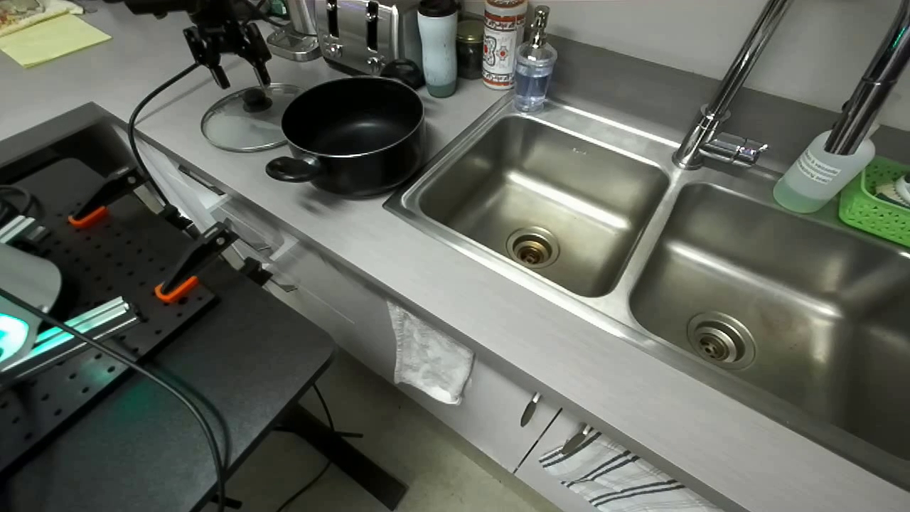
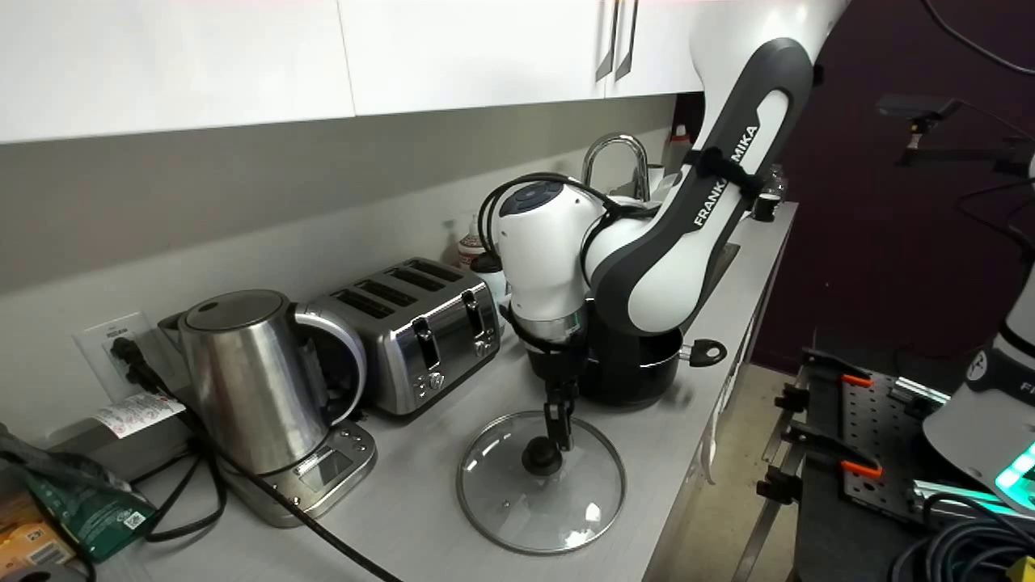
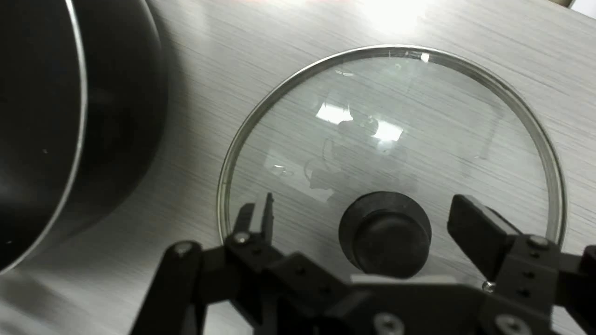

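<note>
A round glass lid [image 3: 313,134] with a metal rim lies flat on the counter, its black knob [image 3: 392,240] pointing up. My gripper is open above it, one finger on each side of the knob in the wrist view, nothing held. In exterior view 1 the gripper [image 1: 244,82] hangs just above the lid [image 1: 230,128], close to the knob [image 1: 256,99]. Right beside the lid stands an empty-looking black pot [image 1: 354,162]. Its dark side [image 3: 120,111] fills the left of the wrist view, apart from the lid.
Behind the lid are a steel toaster [image 2: 427,339] and a kettle [image 2: 247,388] on its base, with a black cord running over the counter. A tumbler [image 1: 439,51] and soap dispenser [image 1: 534,72] stand behind the pot. The double sink [image 1: 554,196] is beyond it.
</note>
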